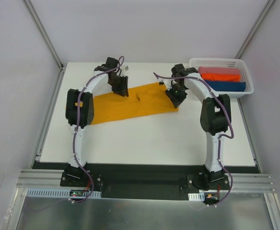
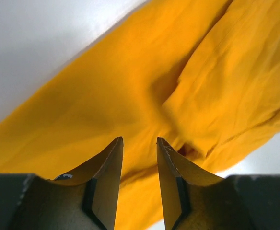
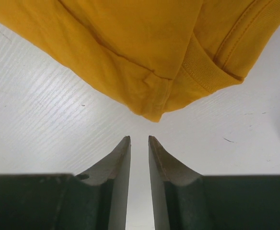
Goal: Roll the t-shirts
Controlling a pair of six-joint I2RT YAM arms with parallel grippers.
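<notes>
An orange t-shirt (image 1: 116,110) lies spread diagonally across the white table, its right part folded over on itself with some creases. My left gripper stands open above the shirt's middle, beside the edge of the folded part. My right gripper hovers at the shirt's right end, just off a folded corner (image 3: 154,100) in the right wrist view, its fingers part open over bare table with nothing between them.
A white basket (image 1: 246,72) at the back right holds red, orange and dark blue rolled cloths. The front of the table (image 1: 135,143) is clear.
</notes>
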